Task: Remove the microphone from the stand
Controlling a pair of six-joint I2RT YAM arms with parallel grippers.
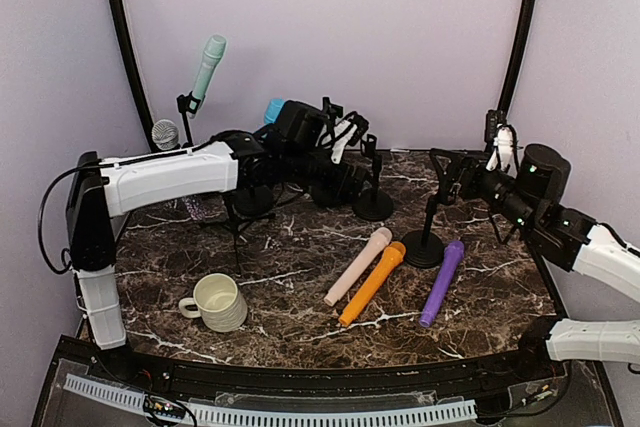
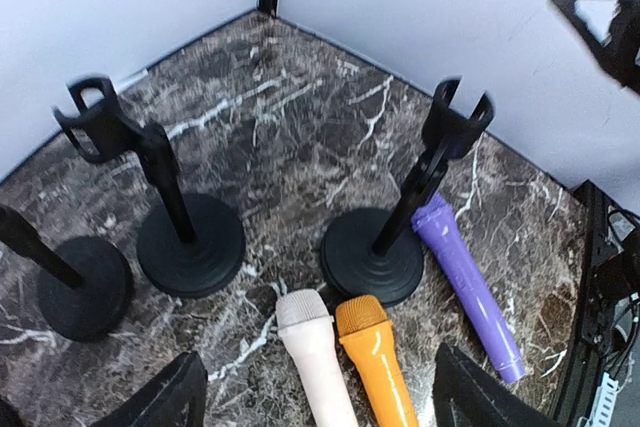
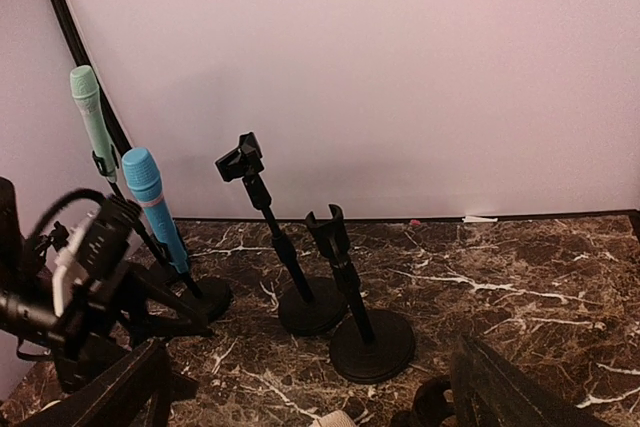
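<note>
Pink (image 1: 357, 266), orange (image 1: 371, 284) and purple (image 1: 441, 283) microphones lie on the marble table near empty stands (image 2: 372, 267). Mint (image 3: 93, 112) and blue (image 3: 155, 202) microphones stand in holders at the back left; a silver-headed one (image 1: 166, 134) is beside them. My left gripper (image 1: 345, 169) is raised over the table above the pink and orange microphones, its fingers apart with nothing between them in its wrist view. My right gripper (image 1: 470, 173) hangs open and empty at the right, by a stand.
A white mug (image 1: 222, 303) stands at the front left. Several black stands crowd the back. Bare table (image 1: 280, 317) lies between mug and loose microphones.
</note>
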